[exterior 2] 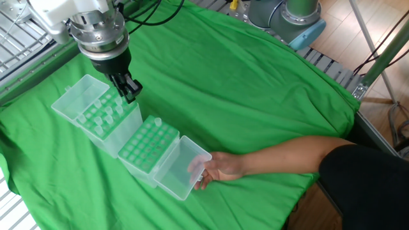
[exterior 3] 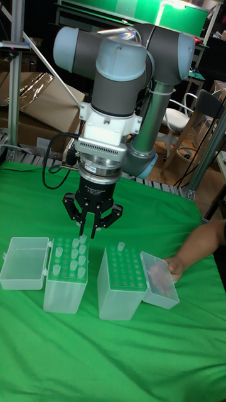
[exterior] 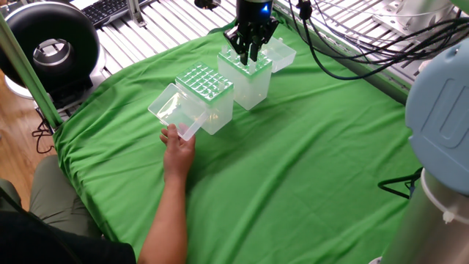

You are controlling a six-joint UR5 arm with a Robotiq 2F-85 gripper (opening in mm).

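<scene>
My gripper (exterior 3: 88, 232) hangs just above the back edge of a frosted box (exterior 3: 64, 299) with a green rack top, which holds several clear tubes (exterior 3: 81, 272). A narrow gap shows between its fingertips, with nothing visible in it; the gripper stands part open. One tube (exterior 3: 83, 239) is close under a fingertip, and I cannot tell whether they touch. Beside this box stands a second frosted box (exterior 3: 117, 301) with a green top, where a single tube (exterior 3: 121, 247) shows at the back and the other holes look empty.
Both boxes have their clear lids open outward: one lid (exterior 2: 80, 99) on the far side, the other lid (exterior 2: 183, 167) held by a person's hand (exterior 2: 223, 166). Green cloth (exterior: 315, 169) lies bare in front of the boxes. Black cables (exterior: 352, 55) run along the table's edge.
</scene>
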